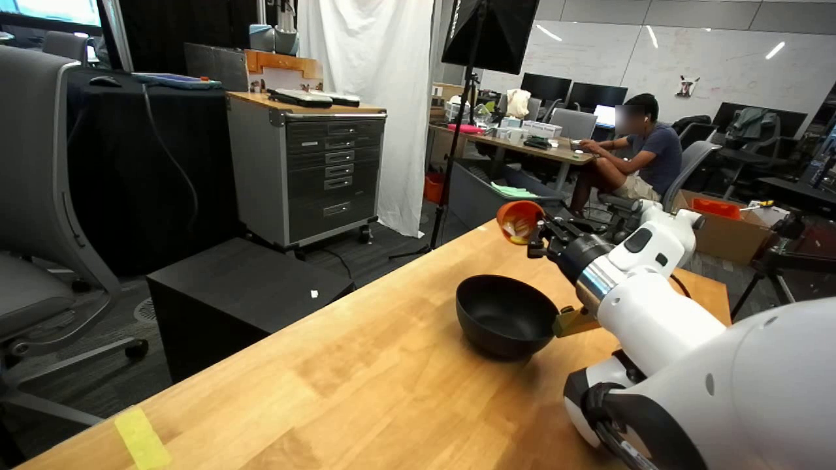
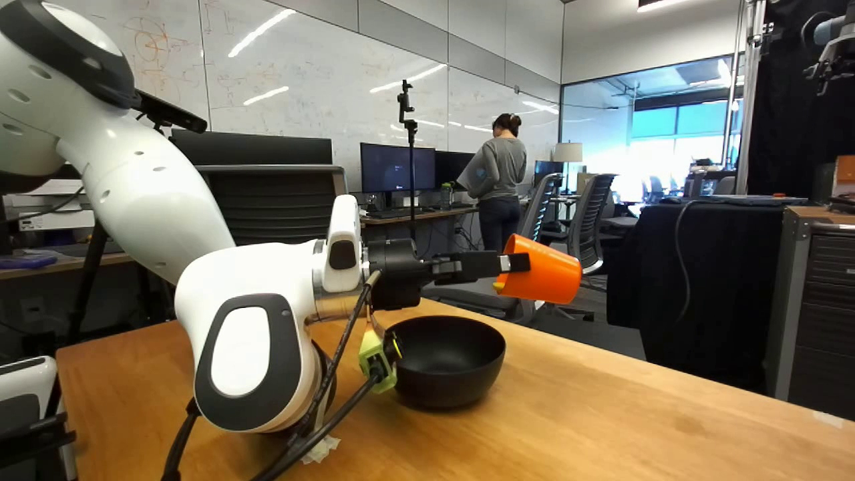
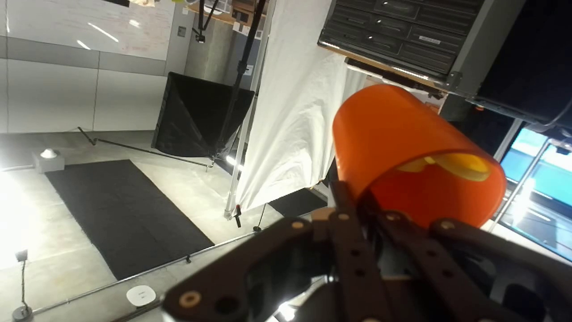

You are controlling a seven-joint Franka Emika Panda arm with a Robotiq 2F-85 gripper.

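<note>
An orange cup [image 1: 513, 210] is held tilted on its side above the table, its mouth facing the first exterior camera. Yellowish pieces [image 1: 517, 228] lie inside it; the wrist view shows some yellow contents [image 3: 464, 165] too. My gripper is shut on the cup's wall near the rim, and in the second exterior view the fingers [image 2: 513, 262] overlap the orange cup [image 2: 553, 272]. A black bowl [image 1: 505, 313] rests upright on the table, lower than the cup and to one side of it. The part of its inside that shows looks empty.
The wooden table [image 1: 337, 376] is clear toward the front left, apart from a strip of yellow tape [image 1: 142, 438]. A camera mount [image 1: 576, 322] on my wrist hangs close beside the bowl's rim. Beyond the table edge stands a black box [image 1: 243, 286].
</note>
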